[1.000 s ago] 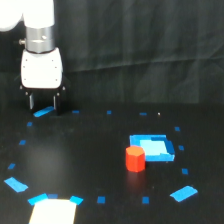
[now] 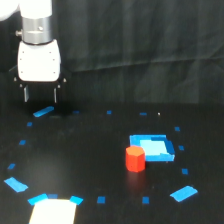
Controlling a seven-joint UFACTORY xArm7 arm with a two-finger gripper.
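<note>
My gripper [image 2: 40, 95] hangs high at the far left, above the black table. Its two thin dark fingers stand wide apart, and nothing shows between them. A red block [image 2: 135, 158] stands upright right of the table's middle, well away from the gripper. Just behind it lies a blue tray [image 2: 168, 153] with a white patch [image 2: 154, 147] inside. The block overlaps the tray's near left corner in the picture; whether they touch I cannot tell.
A cream-coloured block [image 2: 53, 212] is cut off by the bottom edge at left. Blue tape strips [image 2: 184, 193] and small blue squares mark the table. The table's middle and left are otherwise clear. A dark curtain [image 2: 140, 50] hangs behind.
My gripper has risen a little and shifted slightly left, with its fingers still apart. The red block, the tray and the cream-coloured block have not moved.
</note>
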